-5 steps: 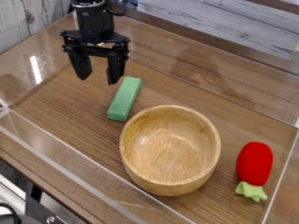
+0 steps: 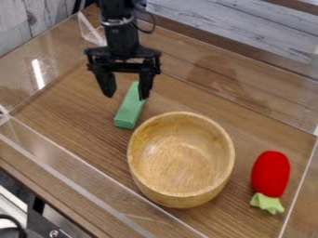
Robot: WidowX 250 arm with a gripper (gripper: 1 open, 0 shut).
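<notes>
My black gripper is open at the upper middle, its two fingers either side of the upper end of a green block that lies on the wooden table. Whether the fingers touch the block I cannot tell.
A large tan bowl stands in the lower middle, just beside the green block. A red object with a pale green top lies at the lower right. The left and back right of the table are clear.
My gripper has moved right and down toward the green block. The block, bowl and red object look unmoved.
</notes>
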